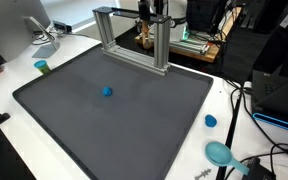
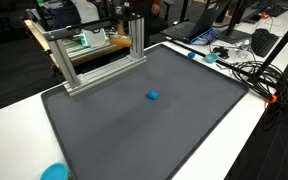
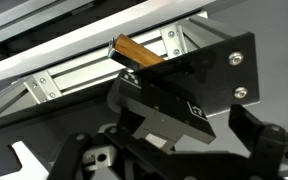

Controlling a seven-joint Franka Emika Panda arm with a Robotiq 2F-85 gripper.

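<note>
In the wrist view my gripper is open over a dark block-like piece (image 3: 164, 104). A wooden piece (image 3: 136, 50) lies close beside that block, at the rack's black plate (image 3: 219, 72); whether the two are joined cannot be told. From the first exterior view, something wood-coloured (image 1: 142, 41) shows beneath the top of the metal rack (image 1: 162, 68). Whether the fingers touch the dark block is unclear. At the top edge of both exterior views the gripper is hard to make out against the dark parts.
The grey board (image 1: 114, 115) before the rack is mostly bare, with a small blue object (image 1: 107, 91) on it. To the right are a blue disc (image 1: 211, 121) and a turquoise ladle-like item (image 1: 224, 156). A blue-topped cup (image 1: 42, 67) stands at the left.
</note>
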